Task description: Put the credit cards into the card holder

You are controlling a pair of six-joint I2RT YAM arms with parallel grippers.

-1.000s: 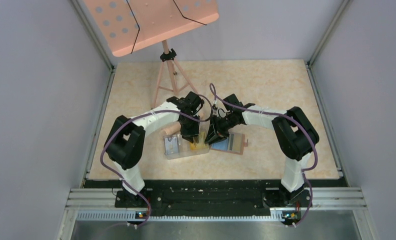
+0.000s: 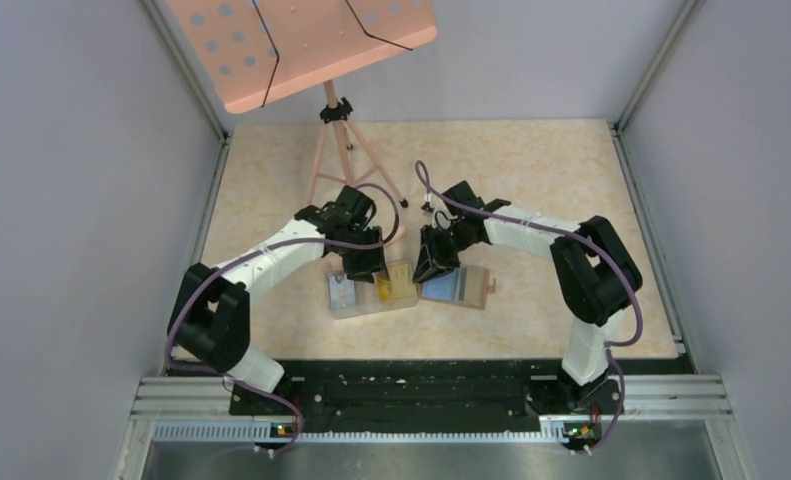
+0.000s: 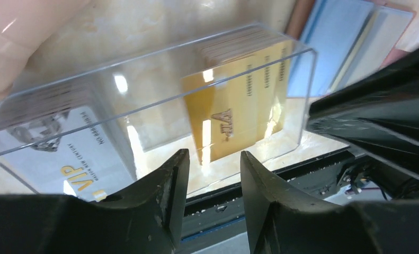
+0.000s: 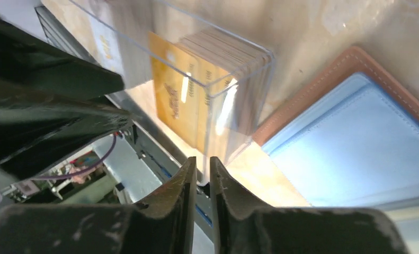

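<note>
A clear box [image 2: 356,309] holds a stack of gold cards [image 3: 233,114] at its right end and silver-white cards [image 3: 64,153] at its left end. Directly right of it lies a flat brown holder [image 4: 355,61] with a blue panel [image 4: 355,143] and paler strips. Over the box, near the front gold card, my left gripper is open, nothing between its fingers. My right gripper hangs by the box's right end, its fingers slightly apart; no card shows between them, only the box's corner edge in line with the gap.
A pink tripod stand [image 2: 333,150] rises behind the box, and a pale pink cylinder [image 3: 16,37] lies close to the box's back left. Both arms are close together. Bare table [image 2: 541,160] extends at the back right and along the front.
My left gripper has moved left along the box, away from its right end. The right gripper has shifted only slightly. The box and brown holder have stayed put.
</note>
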